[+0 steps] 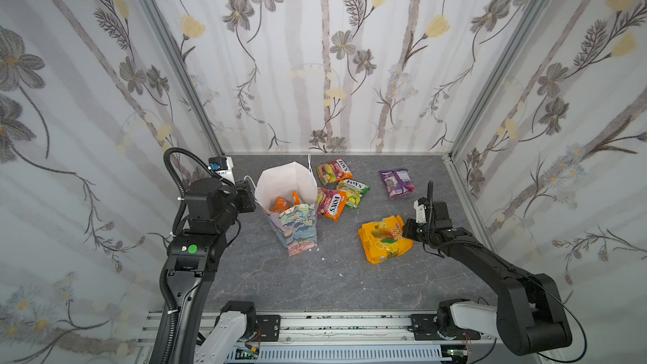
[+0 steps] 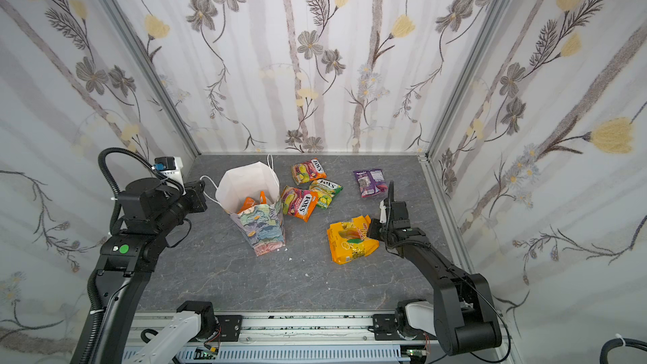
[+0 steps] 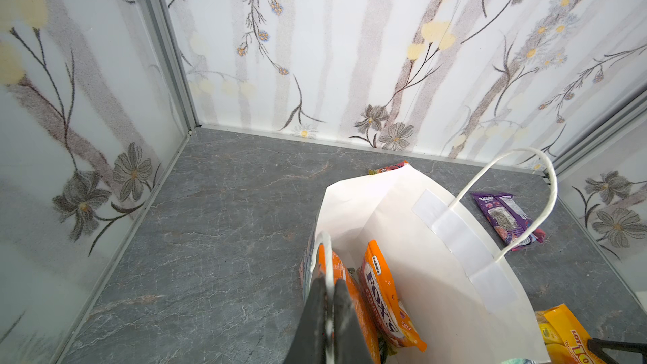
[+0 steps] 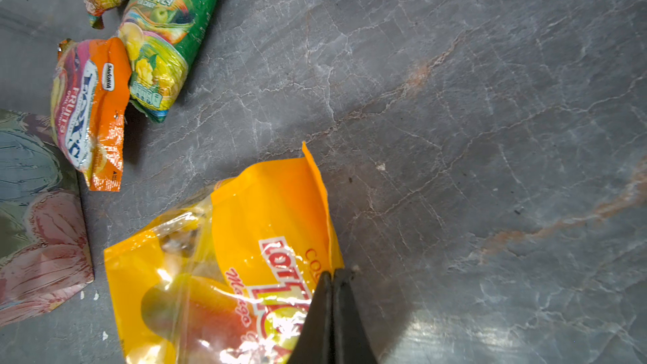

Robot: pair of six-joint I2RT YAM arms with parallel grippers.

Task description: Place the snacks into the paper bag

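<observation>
The paper bag (image 1: 296, 225) stands upright on the left side of the table, mouth open, with orange snack packets (image 3: 384, 296) inside. My left gripper is shut on the bag's white handle (image 3: 325, 242), which runs between its fingers. A yellow snack packet (image 4: 236, 283) lies flat right of centre. Against its right edge, my right gripper is shut; whether a fold of the packet is pinched there cannot be told. Two orange-purple packets (image 1: 332, 203) and a green packet (image 1: 355, 188) lie beside the bag, and a purple packet (image 1: 397, 182) farther right.
Bare grey table (image 1: 323, 283) stretches along the front and between the bag and the yellow packet. Patterned walls (image 1: 323, 81) close off the back and sides. Small white crumbs lie in front of the bag.
</observation>
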